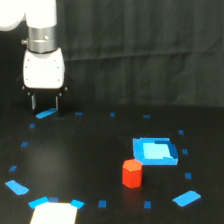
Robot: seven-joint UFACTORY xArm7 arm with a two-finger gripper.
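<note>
My gripper (45,103) hangs at the left rear, pointing down, with its two dark fingers apart and nothing visible between them. A red block-like object (132,174) rests on the black surface, right of centre and toward the front. Just behind it and slightly to the right lies a shallow blue tray (140,145) with a pale patch inside. The red object stands outside the tray, close to its front left corner; whether they touch I cannot tell. A wide stretch of surface separates the gripper from both.
A cream-coloured object (53,213) is cut off by the bottom edge at the left. Flat blue pieces, such as one at the front right (186,198) and one at the left (17,187), lie around. Small blue marks dot the surface; its middle left is clear.
</note>
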